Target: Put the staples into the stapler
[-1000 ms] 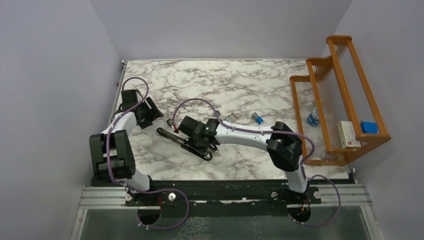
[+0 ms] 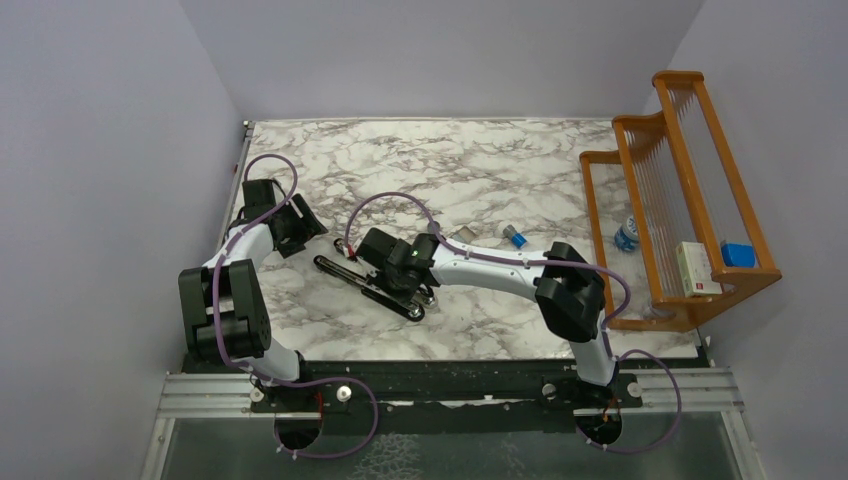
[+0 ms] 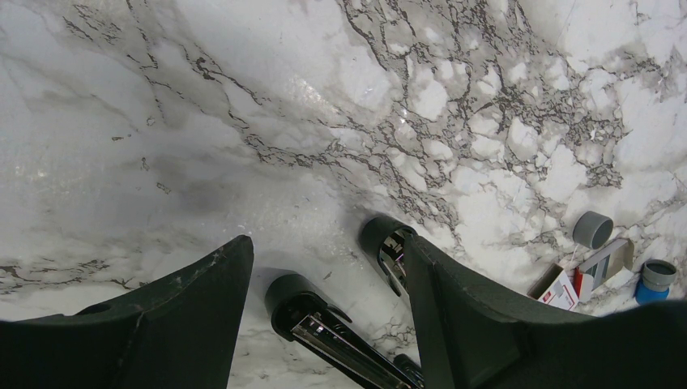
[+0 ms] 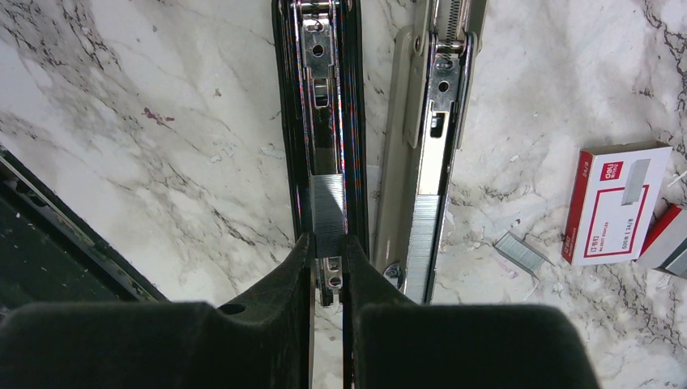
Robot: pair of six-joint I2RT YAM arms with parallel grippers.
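The black stapler (image 4: 288,121) lies opened, its metal magazine uppermost in the right wrist view. A strip of staples (image 4: 328,211) lies along that magazine, in line with the fingertips of my right gripper, which is shut on it. A second, beige stapler (image 4: 393,162) lies alongside with staples in its channel. In the top view both staplers are partly hidden by the right arm. My left gripper is part open at the table's left, nothing between its fingers, above and apart from the staplers' far ends.
A staple box (image 4: 612,211), a loose staple strip (image 4: 520,255) and another box (image 4: 666,243) lie beside the staplers. A blue glue-like cylinder (image 2: 515,236) is farther right. A wooden rack (image 2: 590,210) stands at right; the back of the table is clear.
My right arm has shifted very slightly toward the back of the table over the staplers. The left arm looks unchanged.
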